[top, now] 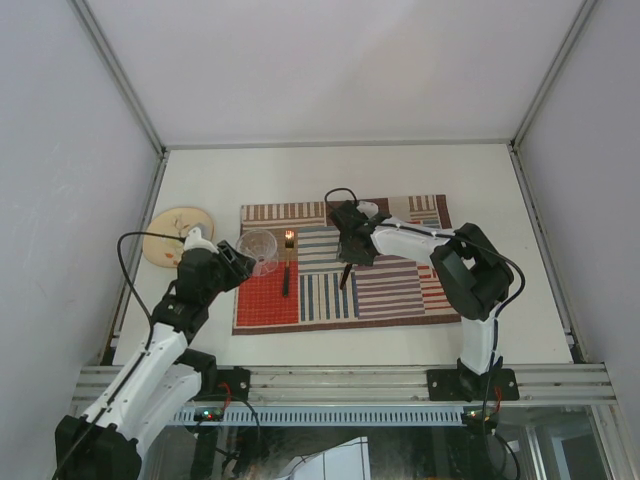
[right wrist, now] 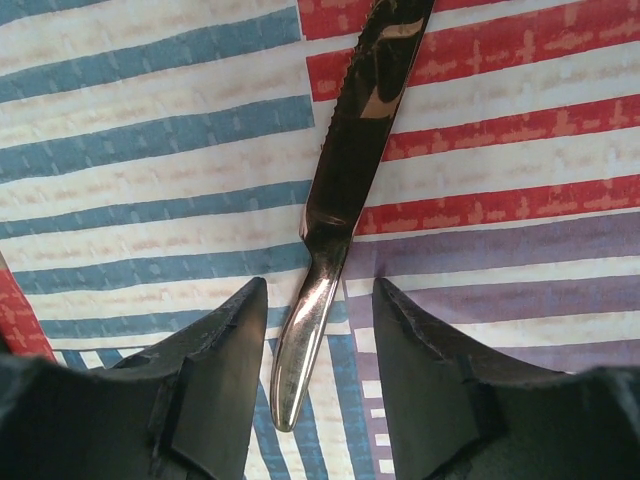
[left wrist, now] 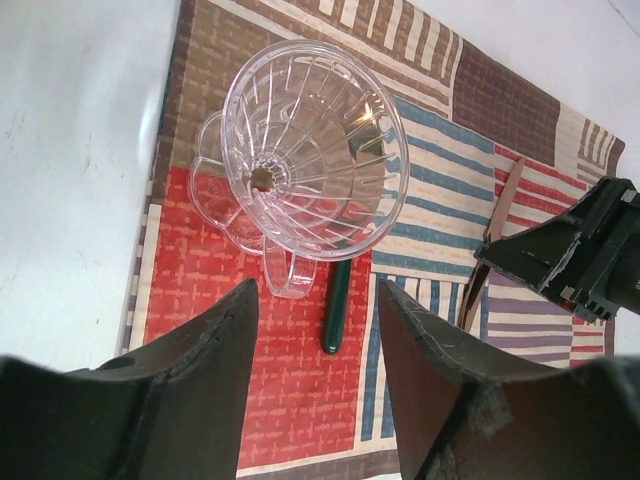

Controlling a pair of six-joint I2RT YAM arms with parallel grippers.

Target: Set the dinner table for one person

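A striped placemat [top: 390,300] covers the table's middle. A clear glass cup [top: 258,250] [left wrist: 315,150] stands on its left part, with a fork [top: 286,270] just right of it, partly hidden by the cup in the left wrist view. My left gripper [top: 238,262] is open beside the cup. A knife [right wrist: 350,170] lies right of the fork, its handle between the parted fingers of my right gripper, which hangs over it. The fingers do not appear to touch the handle.
A round wooden plate [top: 170,222] lies at the table's left, behind the left arm. The white table [top: 330,170] is clear along the back and at the right corners outside the placemat.
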